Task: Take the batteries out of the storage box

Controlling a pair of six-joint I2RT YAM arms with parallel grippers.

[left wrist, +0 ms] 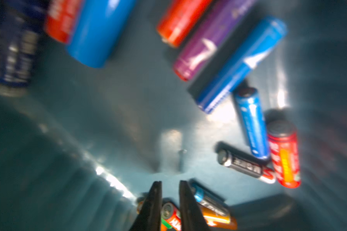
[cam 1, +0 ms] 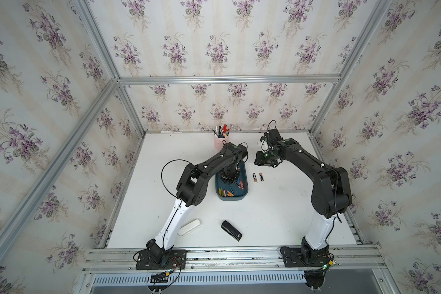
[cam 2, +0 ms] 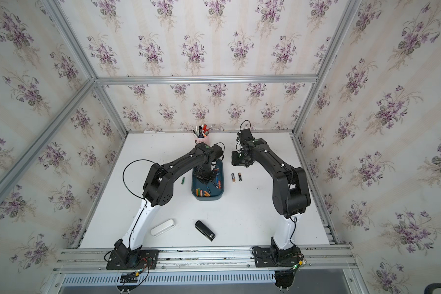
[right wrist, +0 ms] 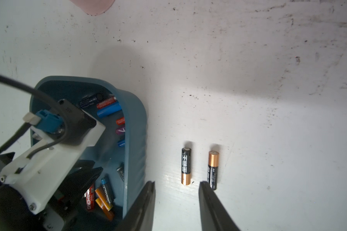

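The blue-grey storage box [cam 1: 232, 198] stands mid-table with several batteries in it. My left gripper reaches down into it, its fingers parted by a narrow gap. A red battery [left wrist: 171, 211] shows beyond that gap; I see nothing gripped. Also inside are a purple battery [left wrist: 198, 53], a blue battery [left wrist: 242, 63], a thin black battery [left wrist: 244, 165] and a red-yellow battery [left wrist: 283, 154]. Outside, right of the box, lie two black-and-copper batteries, a left one [right wrist: 185, 166] and a right one [right wrist: 212, 170]. My right gripper hangs open and empty above the table near them.
A small green battery [cam 2: 183, 180] lies left of the box. Behind the box stands a pink pen cup [cam 2: 201, 139]. A white case [cam 1: 189, 227] and a black case [cam 1: 231, 230] lie in front. The table's right side is otherwise clear.
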